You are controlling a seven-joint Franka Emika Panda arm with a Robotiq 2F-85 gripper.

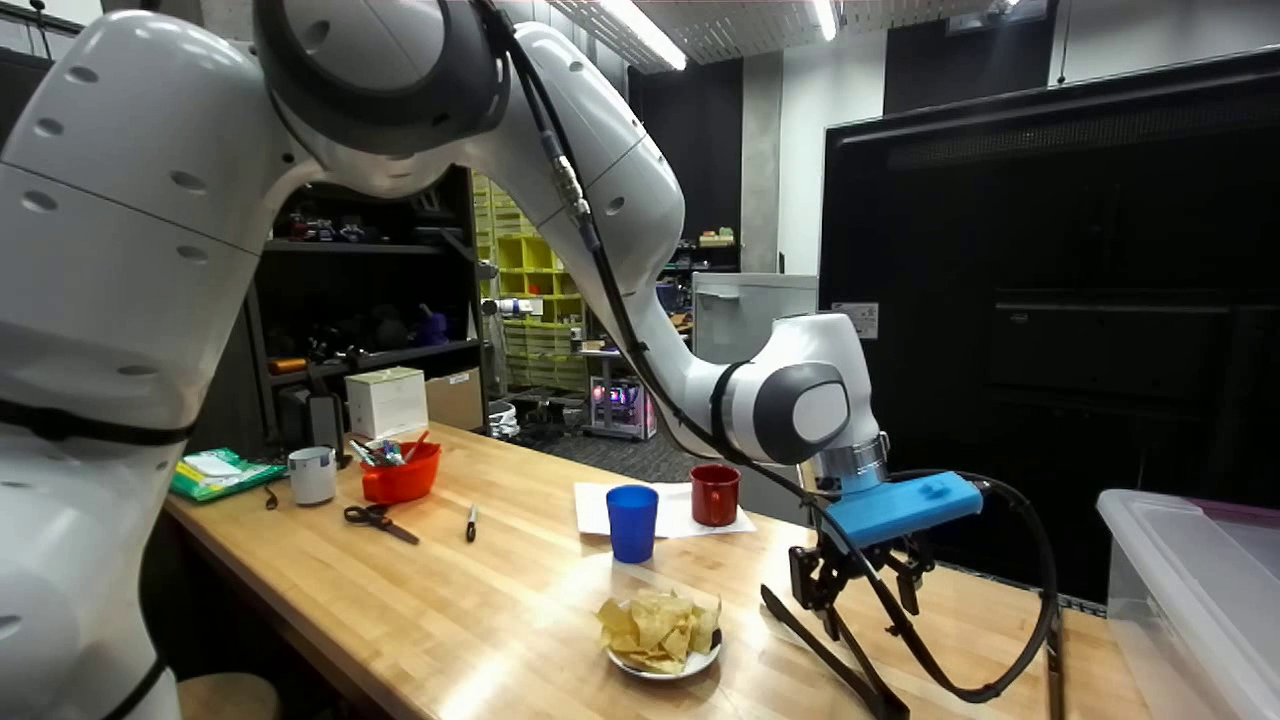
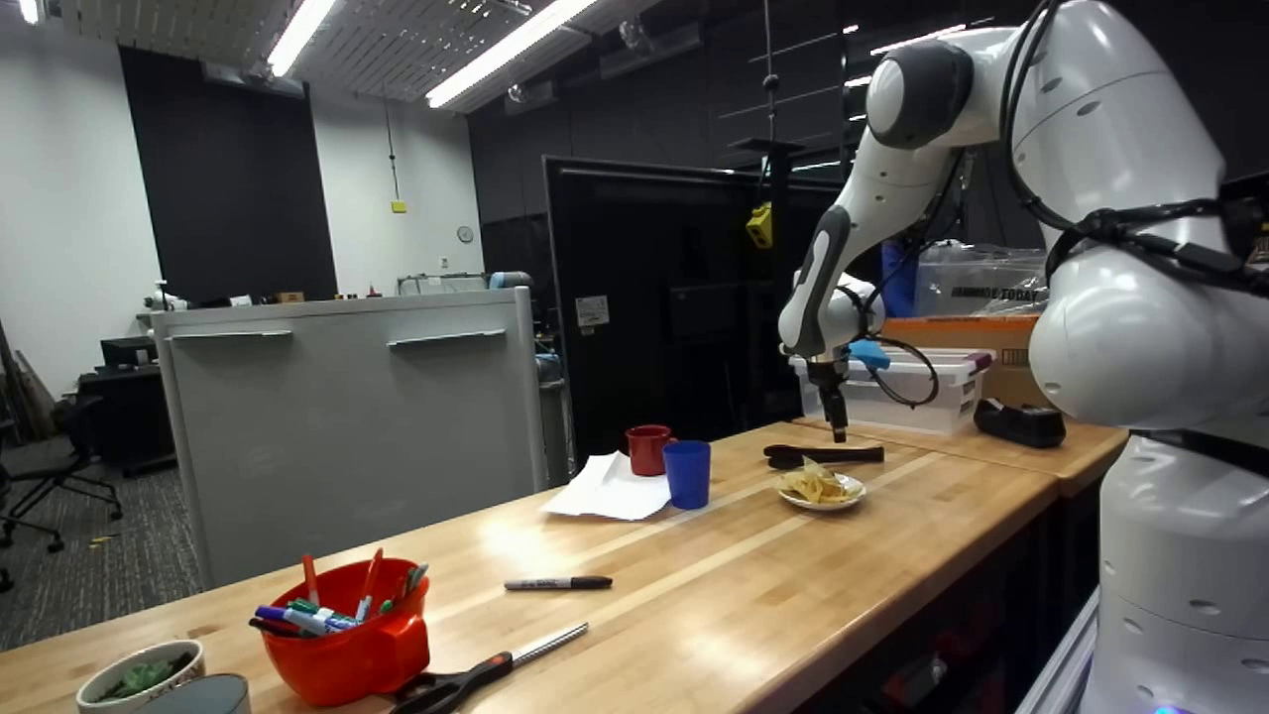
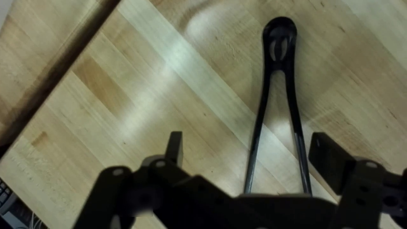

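Observation:
Black tongs (image 3: 279, 42) lie on the wooden table, their two arms spread in a narrow V, with the joined end toward the top of the wrist view. My gripper stands open above them, its fingers wide apart on either side. The tongs' arms run nearer the right finger (image 3: 330, 162) than the left finger (image 3: 174, 149), and their lower ends are hidden behind the gripper body. In exterior view 1 the gripper (image 1: 854, 600) hangs over the tongs (image 1: 828, 654), apart from the tabletop.
A plate of chips (image 1: 660, 634) sits beside the tongs. Farther along stand a blue cup (image 1: 631, 523) and a red mug (image 1: 715, 496) by white paper. A clear bin (image 1: 1182, 588) is at the right. Scissors (image 1: 378, 521), a marker (image 2: 559, 583) and a red pen holder (image 2: 345, 649) lie farther off.

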